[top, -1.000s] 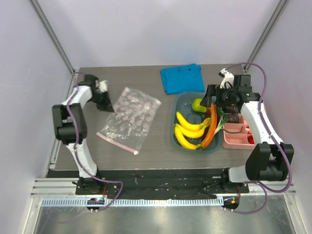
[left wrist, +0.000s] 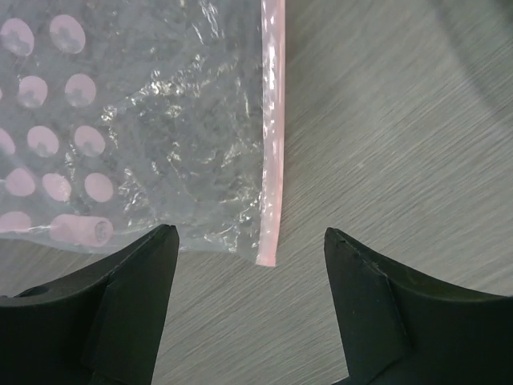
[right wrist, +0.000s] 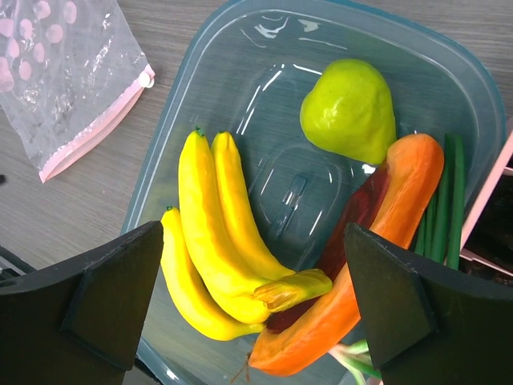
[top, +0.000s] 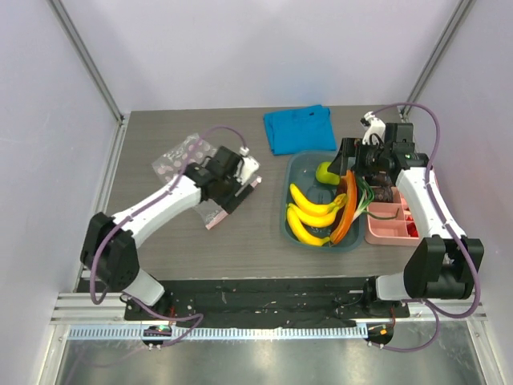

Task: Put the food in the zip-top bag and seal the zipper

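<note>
A clear zip top bag (left wrist: 184,112) with pink dots and pink zipper strip lies flat on the table, partly under my left gripper (top: 234,198) in the top view. That gripper stands open over the zipper end (left wrist: 271,184). My right gripper (top: 347,160) is open above a teal tub (top: 296,164) holding bananas (right wrist: 210,233), a green apple-like fruit (right wrist: 347,108), an orange long vegetable (right wrist: 401,192) and green onions (right wrist: 453,200).
A folded blue cloth (top: 296,128) lies at the back. A pink compartment container (top: 389,228) sits right of the tub. Table space in front of the bag is clear.
My left gripper has swung right from the table's left side to over the bag's zipper end. The bag was turned over the last second. The right arm is nearly still.
</note>
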